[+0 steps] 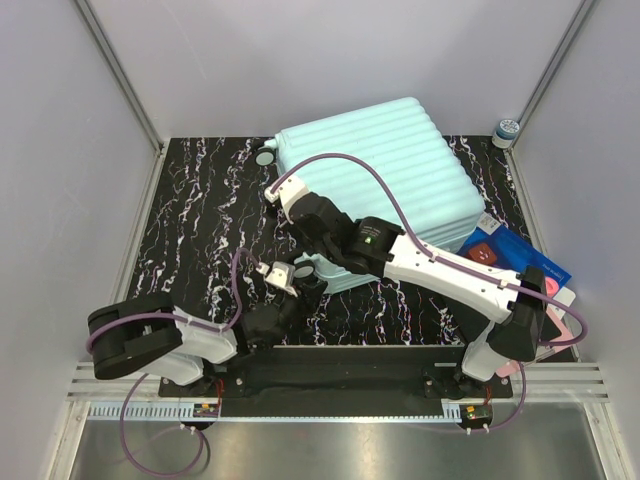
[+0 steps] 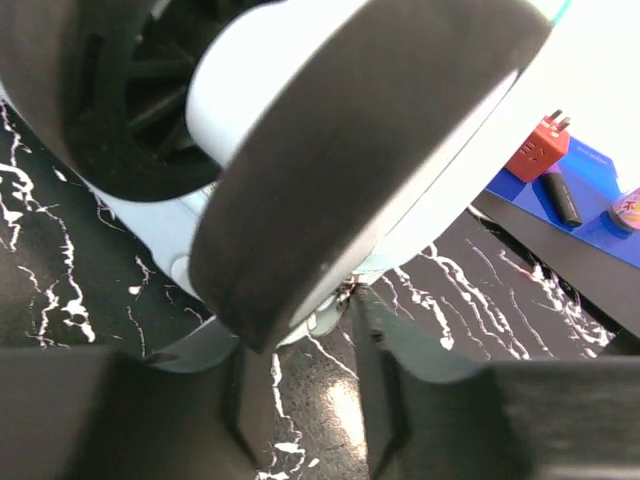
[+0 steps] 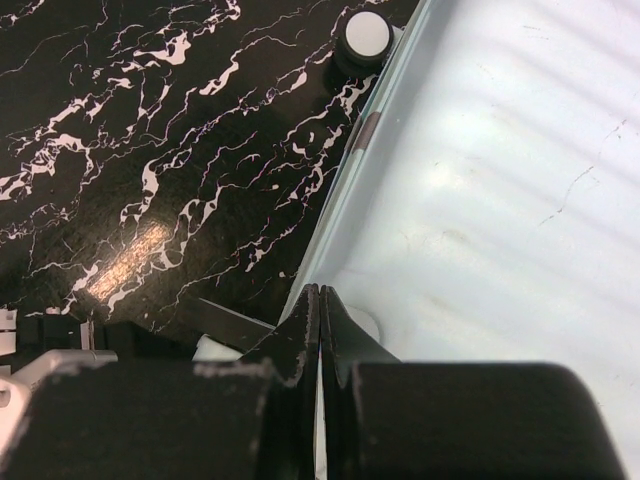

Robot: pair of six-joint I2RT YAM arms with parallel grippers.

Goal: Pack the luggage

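Note:
The pale mint ribbed suitcase (image 1: 380, 170) lies shut on the black marbled table, its wheels toward the left. In the top view my left gripper (image 1: 312, 292) is at its near left corner, beside a wheel (image 1: 303, 270). That black-and-white wheel (image 2: 370, 150) fills much of the left wrist view. Below it, my left gripper is part open, with table showing between its fingers. A small metal piece (image 2: 347, 288), perhaps a zipper pull, shows near the right finger's tip. My right gripper is shut, nothing visible between its fingertips, over the suitcase's edge (image 3: 340, 200).
On the right lies a blue tray (image 1: 520, 258) with small items, partly behind the right arm, including a red cube (image 2: 540, 148). A white jar (image 1: 506, 132) stands in the far right corner. The table's left side is clear.

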